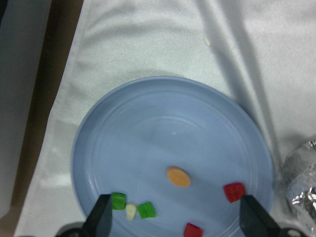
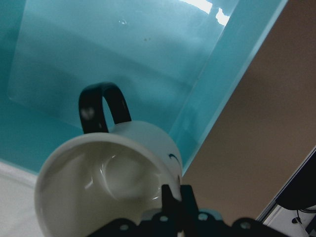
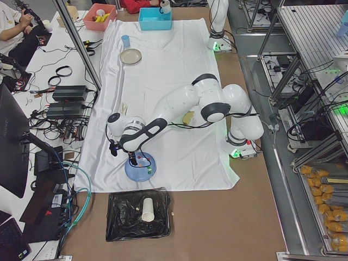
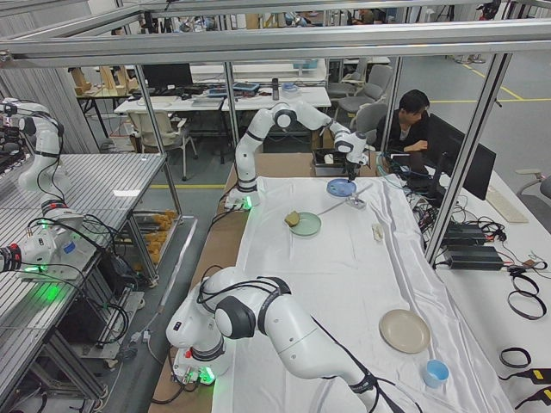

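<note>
My left gripper is open above the blue plate (image 1: 128, 138), whose top holds red cubes (image 1: 234, 191), green cubes (image 1: 147, 210) and small orange (image 1: 178, 176) and cream pieces. A white cylindrical cup (image 3: 148, 210) lies on its side on the black bag-lined tray (image 3: 125, 217). My right gripper is shut on the rim of a white mug (image 2: 98, 182) with a black handle, over the teal bin (image 2: 148, 49).
A green plate (image 4: 306, 224) with a yellow item, a beige plate (image 4: 403, 330) and a blue cup (image 4: 436, 372) stand on the white cloth. A pink bin (image 3: 99, 18) sits beside the teal bin.
</note>
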